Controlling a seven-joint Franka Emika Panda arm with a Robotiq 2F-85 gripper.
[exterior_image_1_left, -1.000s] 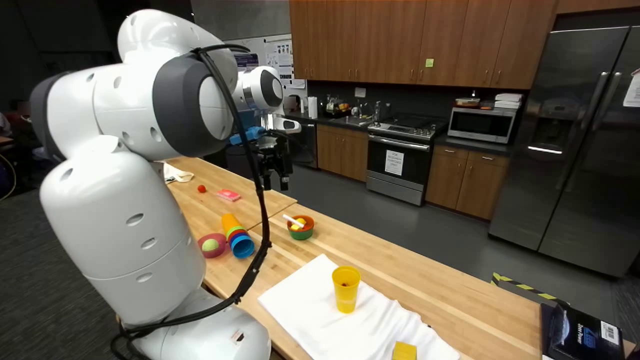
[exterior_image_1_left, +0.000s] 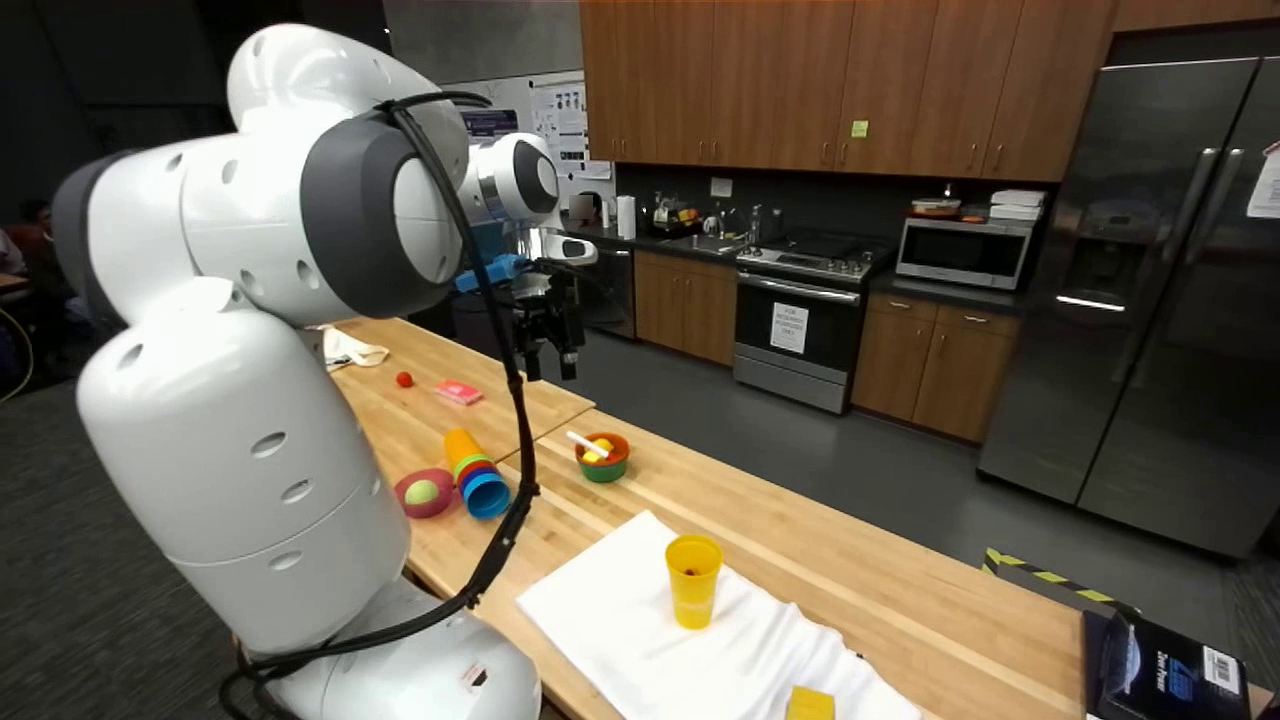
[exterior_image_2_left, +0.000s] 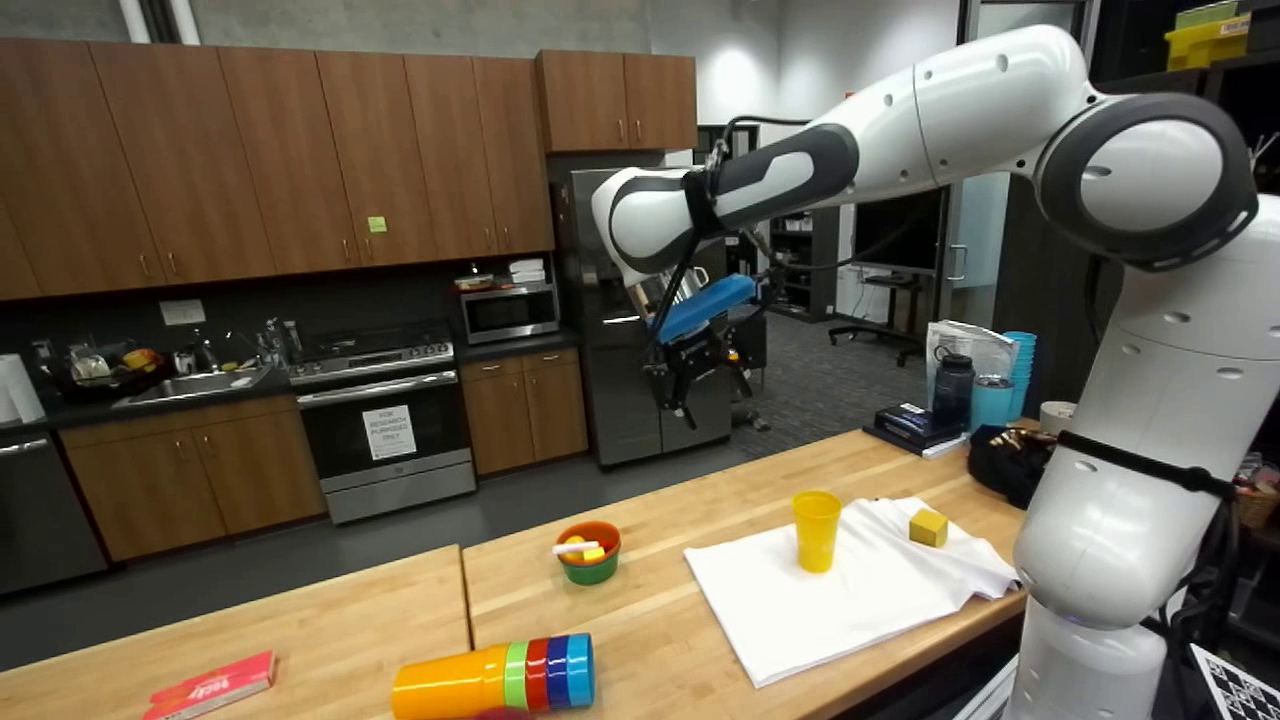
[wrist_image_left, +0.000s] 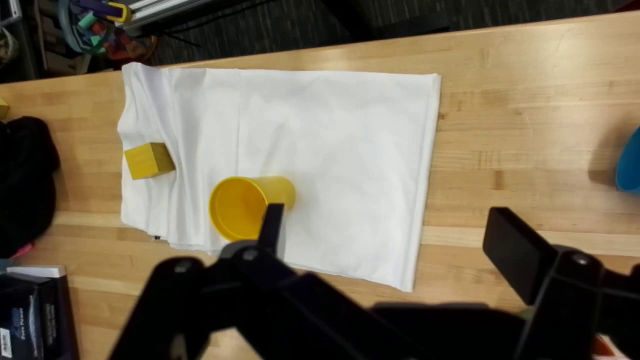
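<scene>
My gripper hangs high above the table, open, its two black fingers wide apart with nothing between them. A yellow cup (exterior_image_2_left: 817, 532) stands upright on the white cloth (wrist_image_left: 348, 162); in the wrist view the left fingertip overlaps the cup's edge, though the gripper is well above it. On the cloth's creased end rests a yellow block (wrist_image_left: 150, 161). A green and orange bowl (exterior_image_2_left: 587, 553) holds yellow pieces and a white stick. Beside it, a stack of coloured cups (exterior_image_2_left: 504, 677) lies on its side.
A pink bowl with a light green ball (exterior_image_1_left: 421, 492) sits by the stacked cups. Farther along are a red packet (exterior_image_2_left: 214, 686) and a small red ball (exterior_image_1_left: 404, 379). A dark box (exterior_image_1_left: 1170, 670) lies at the table's other end. Bare wood surrounds the cloth.
The arm has shifted very slightly in exterior view 1. The cup, block, cloth and bowl look unmoved on the table.
</scene>
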